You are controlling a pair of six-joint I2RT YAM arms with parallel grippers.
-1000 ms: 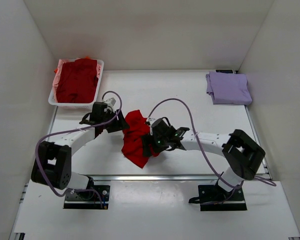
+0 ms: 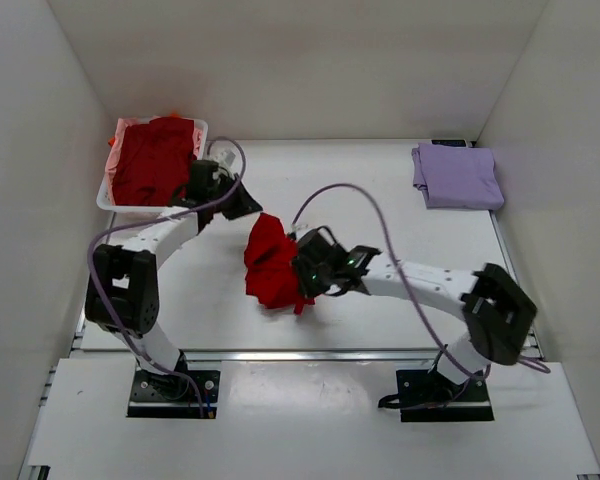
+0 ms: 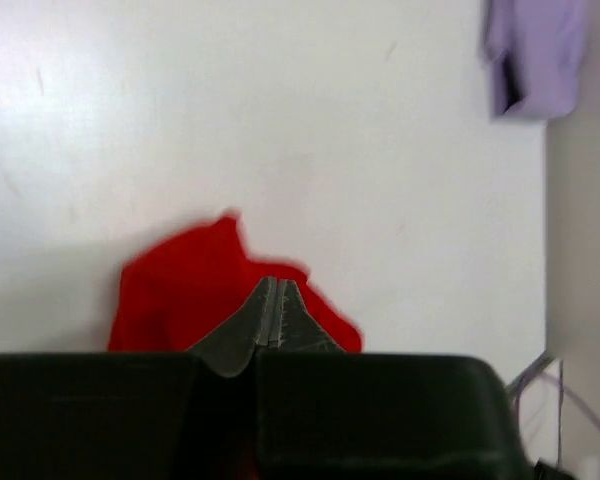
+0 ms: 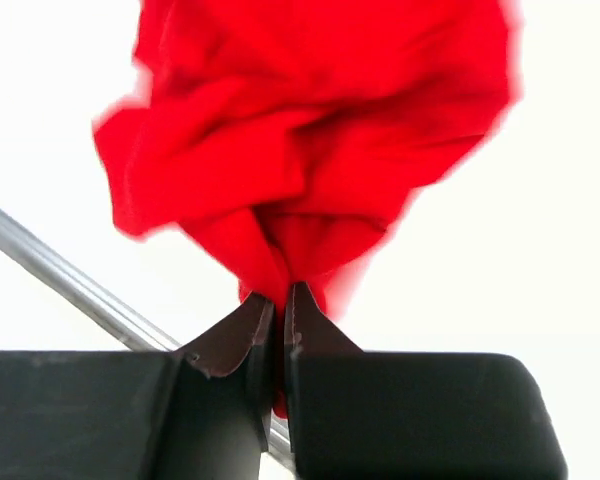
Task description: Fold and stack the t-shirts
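Observation:
A crumpled red t-shirt [image 2: 270,260] lies mid-table; in the right wrist view its bunched fabric [image 4: 300,150] runs down between the fingertips of my right gripper, which is shut on it at the shirt's front part. My left gripper is shut, just up and left of that shirt in the top view, with nothing visible between its fingertips. In the left wrist view the red cloth [image 3: 180,280] appears beyond and below the fingertips. A folded purple t-shirt [image 2: 458,178] rests at the back right.
A white bin [image 2: 150,208] with dark red and pink garments stands at the back left. The back middle and right middle of the table are bare. A metal rail [image 2: 310,354] runs along the front edge.
The left gripper has lifted away from the red shirt toward the back. The right arm has shifted right, and the shirt's front flap is drawn in under that gripper.

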